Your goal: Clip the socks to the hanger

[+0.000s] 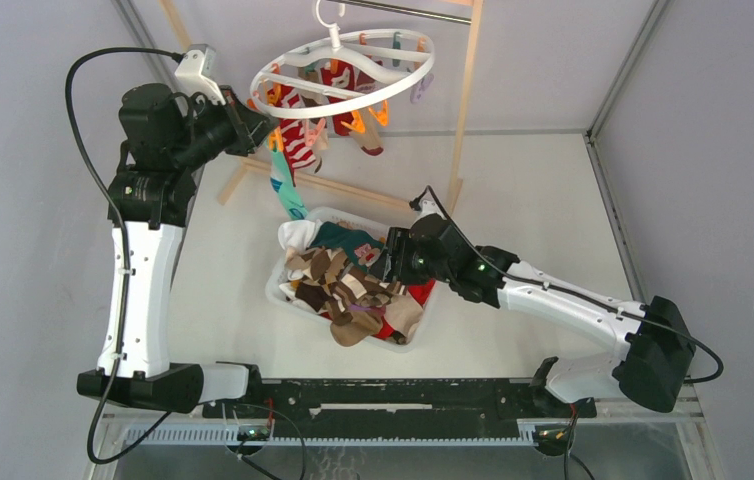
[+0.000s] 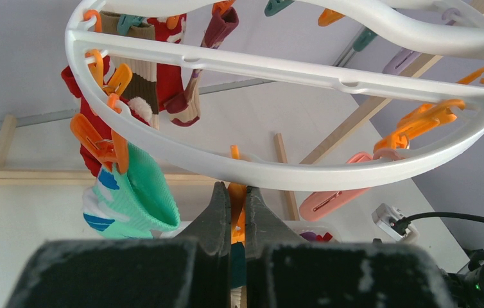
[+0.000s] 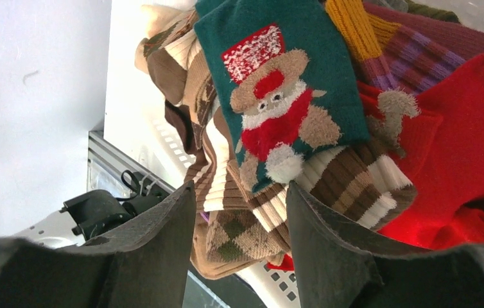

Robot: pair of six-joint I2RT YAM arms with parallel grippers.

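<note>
The white round hanger carries several coloured clips and socks, among them a mint sock. My left gripper is shut on an orange clip at the hanger's near rim. My right gripper is part open over the sock pile, its fingertips just above a green sock with a reindeer figure. Brown striped socks and red socks lie around it.
The sock basket stands on the white table below the hanger, in front of a wooden frame with a metal bar. Table is clear to the right. Walls bound both sides.
</note>
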